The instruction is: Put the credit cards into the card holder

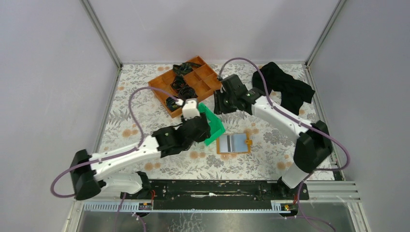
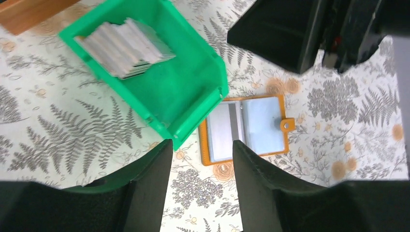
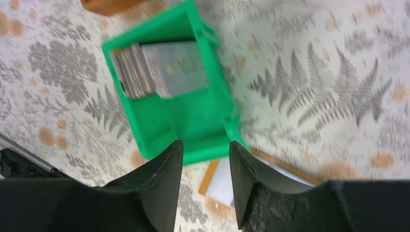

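In the left wrist view the credit cards [image 2: 121, 46] stand bunched at the far end of a green box [image 2: 162, 96]. The right wrist view shows some cards [image 3: 133, 72] stacked edge-on and a pale one [image 3: 181, 67] leaning flatter. Flat on the table lies the card holder [image 2: 263, 126], spread open with an orange-tan edge, pale pockets and a dark strip near its middle. My left gripper is above the box and holder, its fingers apart with nothing between. My right gripper, also open and empty, hovers above the box's near end.
Behind the box sits a brown wooden tray [image 1: 208, 83] holding several black cable coils [image 1: 186, 92]. A black cloth [image 1: 285, 87] is bunched at the back right. Both grippers are close together above the box. Open tabletop surrounds the card holder's front and right.
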